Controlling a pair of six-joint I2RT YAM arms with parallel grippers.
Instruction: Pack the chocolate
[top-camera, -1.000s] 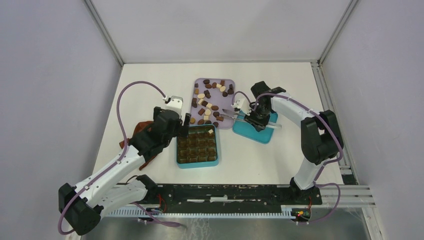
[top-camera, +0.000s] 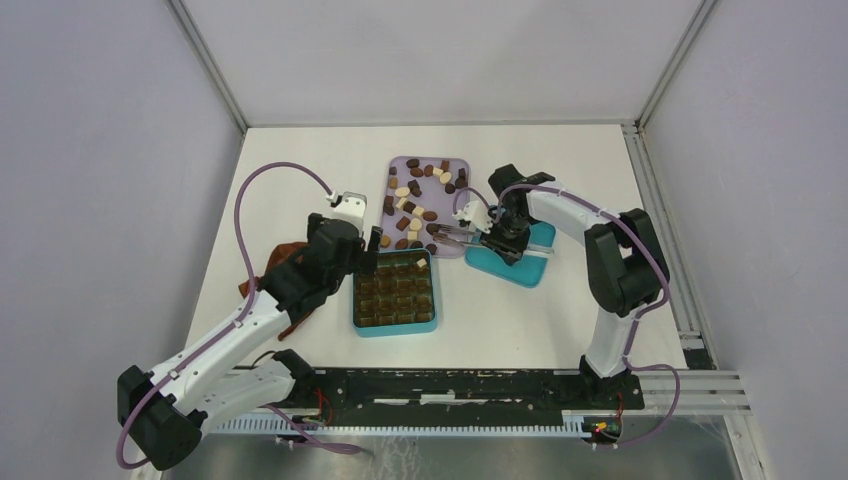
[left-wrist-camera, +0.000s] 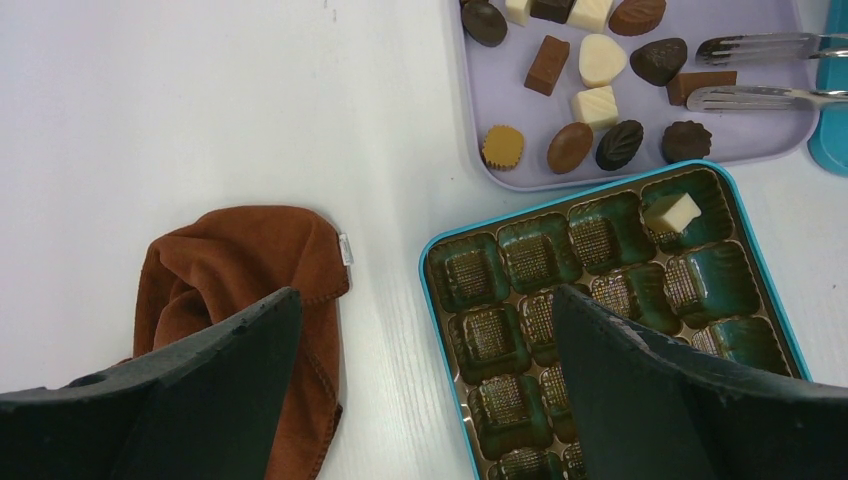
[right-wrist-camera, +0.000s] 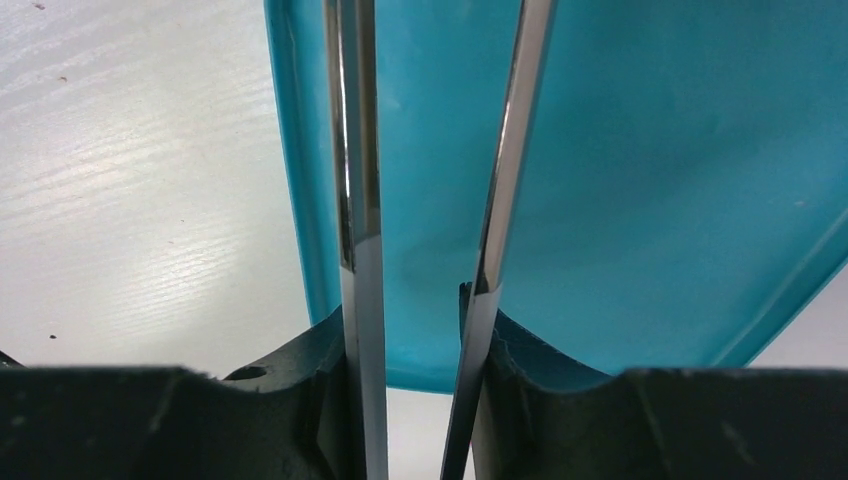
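Observation:
A lilac tray (top-camera: 424, 176) of assorted chocolates sits at the back middle. The brown compartment box with blue rim (left-wrist-camera: 535, 255) holds one white cube (left-wrist-camera: 671, 212) in a back-right compartment. My left gripper (top-camera: 352, 246) hangs open left of the box, nothing between its fingers. My right gripper (top-camera: 490, 233) grips metal tongs (right-wrist-camera: 357, 180) over a blue tray (right-wrist-camera: 650, 250); their forked tips (left-wrist-camera: 745, 98) reach over the lilac tray's right side among the chocolates, apart from each other.
A brown cloth (left-wrist-camera: 240, 250) lies left of the box. The white table is clear at front right and back left.
My right arm and the tongs have moved slightly leftward, further over the lilac tray. The left arm has not moved.

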